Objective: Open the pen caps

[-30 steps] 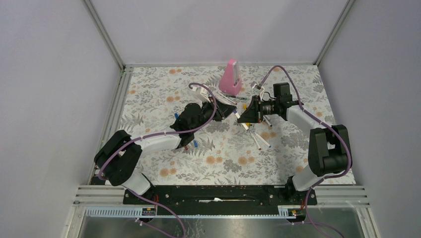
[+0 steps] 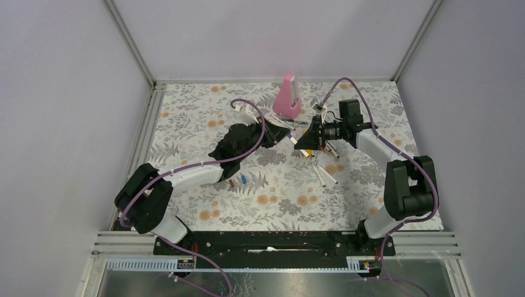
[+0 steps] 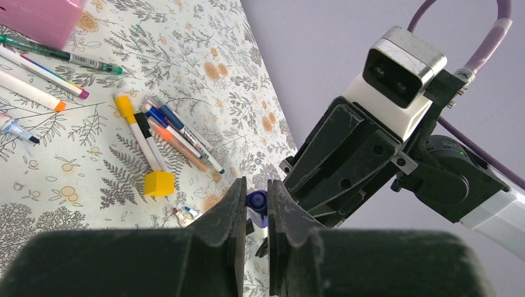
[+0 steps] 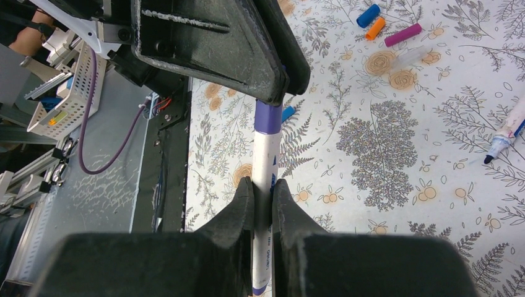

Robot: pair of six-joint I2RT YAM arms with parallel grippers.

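Observation:
A white marker [image 4: 266,158] with a purple end stands upright in the right wrist view, my right gripper shut around its white body. At the top, my left gripper [image 2: 287,131] is shut on the purple cap [image 3: 257,199], whose round end shows between its fingers in the left wrist view. Purple [image 4: 268,117] shows just below the left fingers and meets the white body without a visible gap. Whether the cap has come loose inside those fingers is hidden. From above, both grippers face each other closely over the table's middle.
Several pens, among them a yellow-capped marker [image 3: 125,108] and an orange one [image 3: 186,148], lie beneath on the patterned cloth. Loose caps, blue [image 4: 368,15], orange [image 4: 375,28] and magenta [image 4: 403,35], rest to the left. A pink holder [image 2: 288,98] stands at the back.
My left gripper has shifted slightly left and toward the back. My right gripper has moved a little toward the back, staying close to the left one.

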